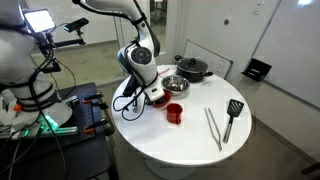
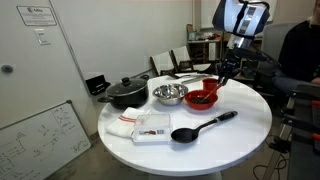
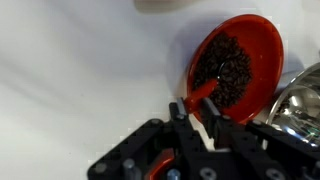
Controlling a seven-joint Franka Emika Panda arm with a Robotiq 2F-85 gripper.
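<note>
A red bowl (image 3: 240, 65) holds a layer of dark brown beans (image 3: 232, 72), seen best in the wrist view. My gripper is shut on a red spoon (image 3: 203, 93), whose far end reaches over the beans. In the second exterior view the gripper (image 2: 223, 77) stands just above and beside the bowl (image 2: 196, 104), the spoon (image 2: 211, 91) slanting down into it. From the first exterior view, the arm hides part of the bowl (image 1: 164, 98). Whether the spoon carries any beans cannot be made out.
A red mug (image 1: 174, 113) stands close to the bowl, with a metal bowl (image 2: 170, 94) on another side. Farther off are a black pot (image 2: 131, 93), a clear container (image 2: 153, 128), a white cloth (image 2: 124, 122) and a black ladle (image 2: 204, 126). Open table lies near the tongs (image 1: 213, 127) and spatula (image 1: 233, 116).
</note>
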